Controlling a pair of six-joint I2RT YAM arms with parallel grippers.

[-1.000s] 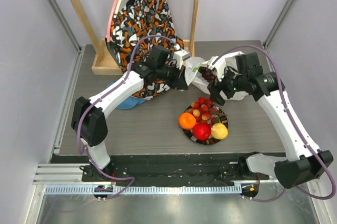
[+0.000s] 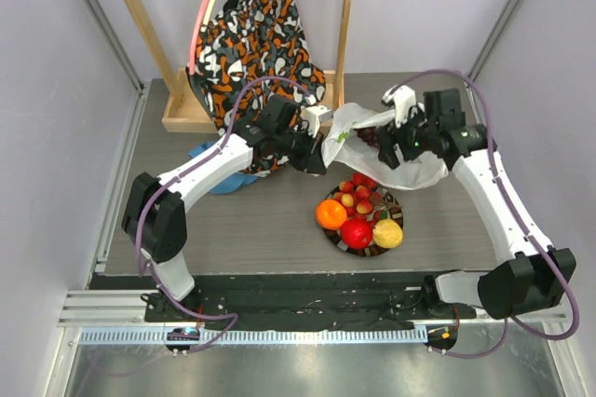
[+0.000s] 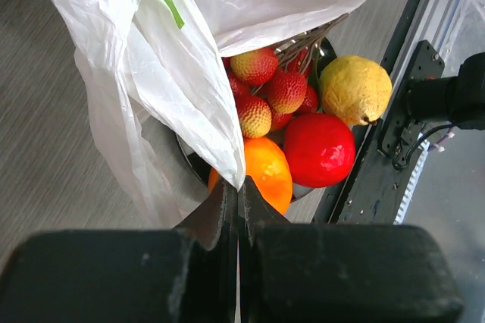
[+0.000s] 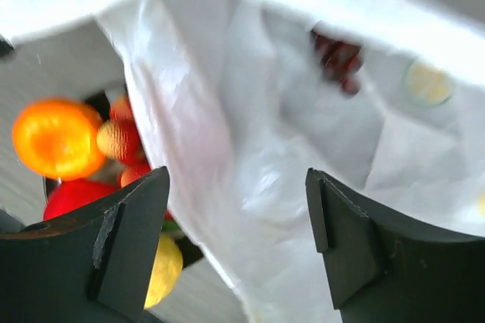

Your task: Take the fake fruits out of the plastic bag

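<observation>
The white plastic bag (image 2: 424,171) lies on the table at the back right, its mouth spread. A dark red grape bunch (image 4: 339,61) rests inside it, partly seen from above too. Shut on the bag's edge, my left gripper pinches a gathered fold of the plastic (image 3: 178,73). Over the bag's opening my right gripper stands open, with nothing gripped between its fingers. A plate (image 2: 333,238) in front of the bag carries an orange (image 3: 269,174), a red fruit (image 3: 319,150), a yellow fruit (image 3: 355,89) and several red lychees (image 3: 286,92).
A patterned cloth bag (image 2: 256,47) hangs on a wooden stand (image 2: 177,108) at the back left. Something blue (image 2: 229,183) lies under the left arm. The table's front left (image 2: 214,239) is clear.
My right gripper has drawn back a little from the plate, over the bag. The bag's near edge is now spread further forward. The left arm has shifted slightly.
</observation>
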